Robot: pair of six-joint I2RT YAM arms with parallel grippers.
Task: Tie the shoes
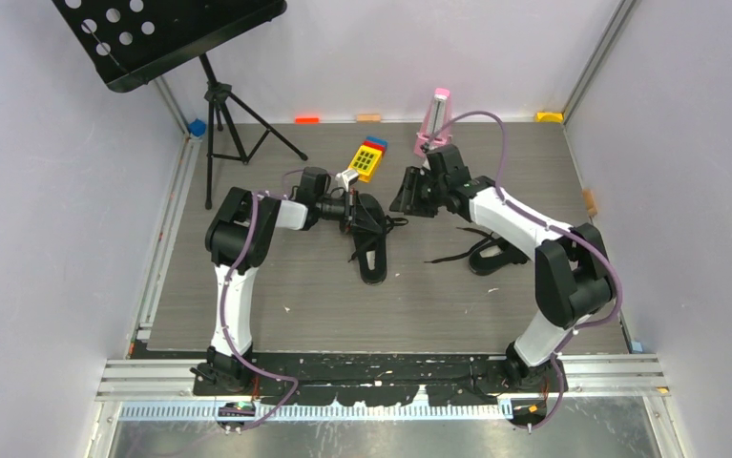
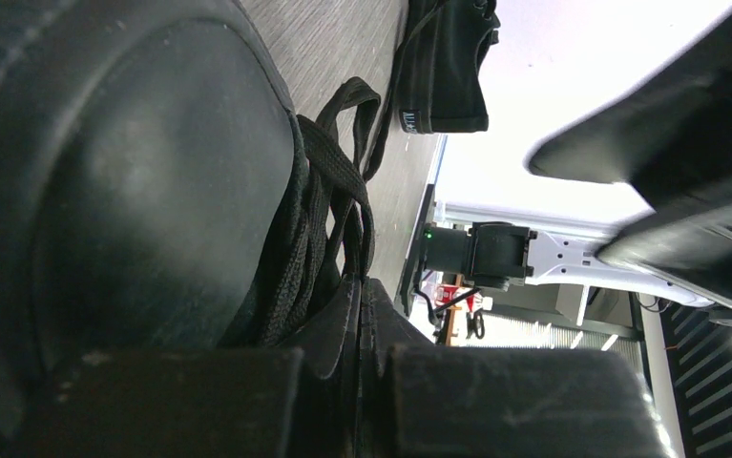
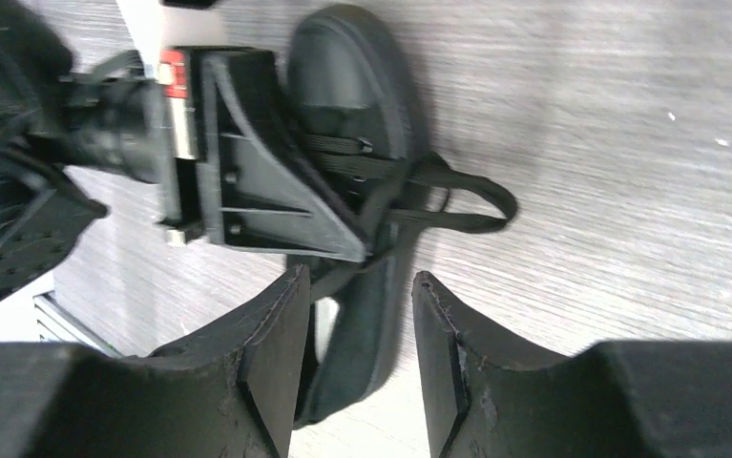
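The black shoe point(image 1: 373, 262) lies upright along the middle of the table, its straps point(image 3: 467, 196) looped out to its right side. My left gripper is shut at the strap knot over the shoe, fingers together; whether strap is pinched between them is unclear. My right gripper is apart from the shoe, to its right in the top view, with open fingers and nothing between them. A second black shoe point(image 1: 486, 262) with loose straps lies to the right, partly under the right arm.
A yellow toy point(image 1: 366, 162) and a pink metronome point(image 1: 433, 134) stand at the back. A black music stand point(image 1: 219, 95) occupies the back left. The front of the table point(image 1: 390, 324) is clear.
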